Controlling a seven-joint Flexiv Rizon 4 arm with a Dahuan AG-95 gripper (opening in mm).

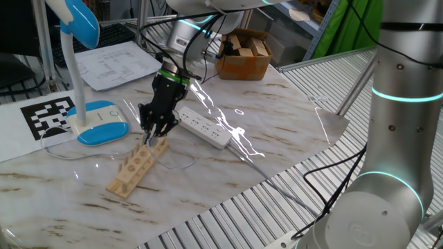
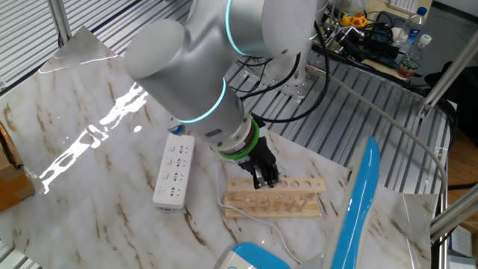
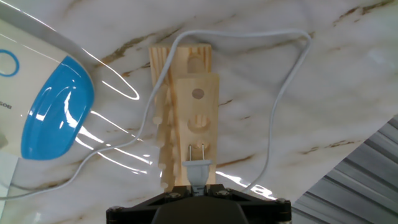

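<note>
A white two-pin plug is pinched at its cord end by my gripper, its metal prongs pointing away from the fingers. The gripper is shut on it, above one end of the wooden rack. In the wrist view the prongs overlap the rack's holed top bar; whether they touch the wood cannot be told. From the plug a thin white cord loops around the far end of the rack to the desk lamp. A white power strip with several sockets lies flat on the table, beside the gripper.
The blue and white lamp stands left of the rack, near a checkered marker board and papers. An open cardboard box sits at the back. The marble-patterned table is clear right of the strip.
</note>
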